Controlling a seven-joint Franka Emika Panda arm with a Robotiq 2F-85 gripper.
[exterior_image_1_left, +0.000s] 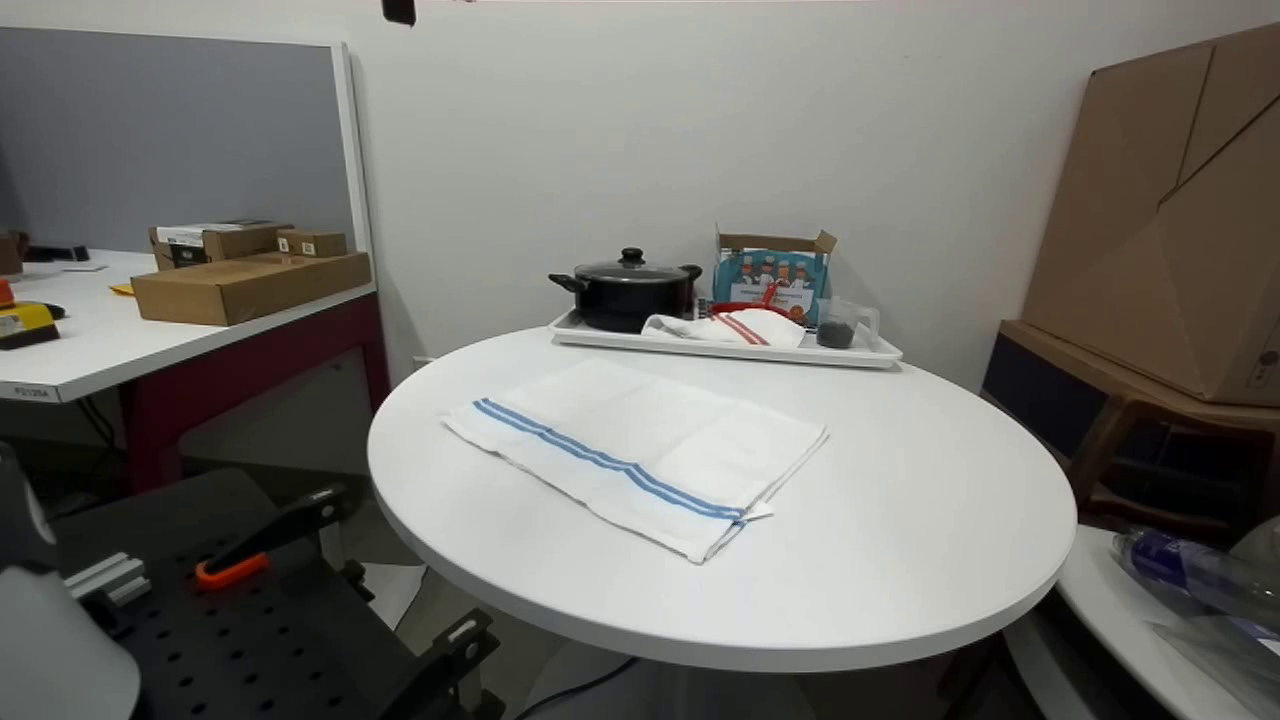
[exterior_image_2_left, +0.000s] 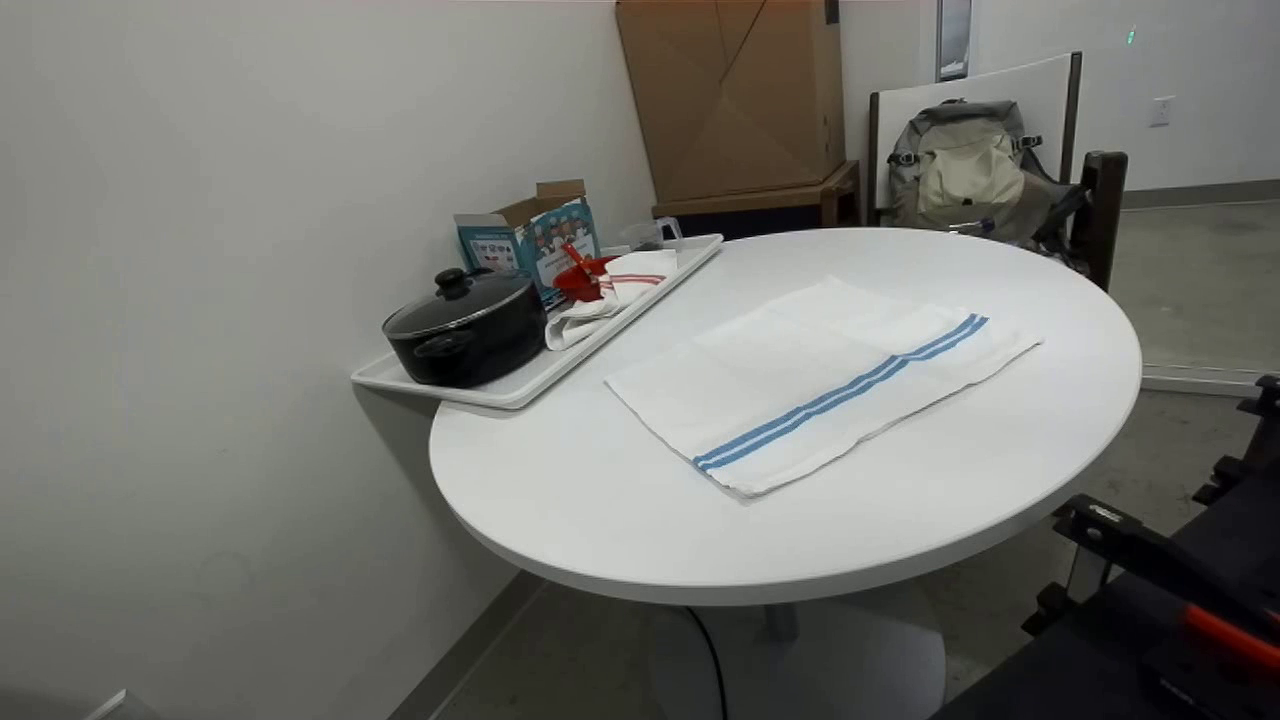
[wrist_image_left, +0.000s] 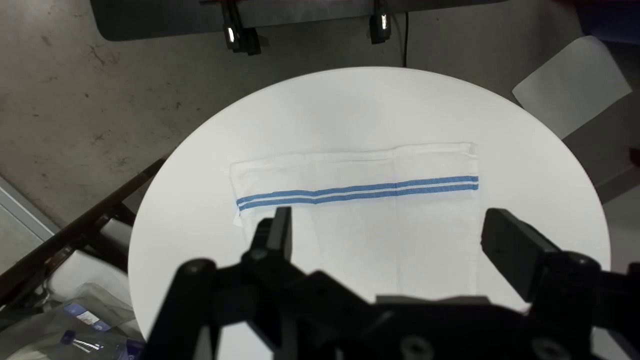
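Note:
A white towel with a double blue stripe lies flat and folded on the round white table. Exterior view 2 shows the same towel from the other side, its stripe running parallel to one edge. Seen from above in the wrist view, the towel is partly covered by my gripper. The fingers stand wide apart, with nothing between them, and the gripper is well above the table. In exterior view 1 only a small dark tip shows at the top edge.
At the table's wall side, a white tray carries a lidded black pot, a red-striped cloth, a blue box, a red item and a clear cup. Bare tabletop surrounds the towel.

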